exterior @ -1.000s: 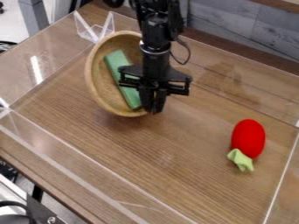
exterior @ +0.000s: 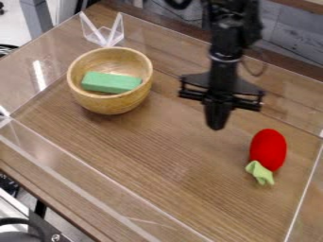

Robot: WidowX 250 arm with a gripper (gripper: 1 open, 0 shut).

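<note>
My black gripper [exterior: 221,102] hangs over the middle right of the wooden table, blurred, its fingers apparently together with nothing visible between them. A wooden bowl [exterior: 94,95] sits upright at the upper left, left of the gripper, holding a green block [exterior: 111,81]. A red object with a pale green top, like a toy vegetable [exterior: 267,149], lies at the right, below and right of the gripper.
Clear plastic pieces [exterior: 104,30] stand at the back left. A wall edge runs along the back right. The front and middle of the table [exterior: 151,180] are clear.
The gripper has moved right, away from the bowl. The bowl, earlier tipped up beside the gripper, now rests upright at the left with the green block in it.
</note>
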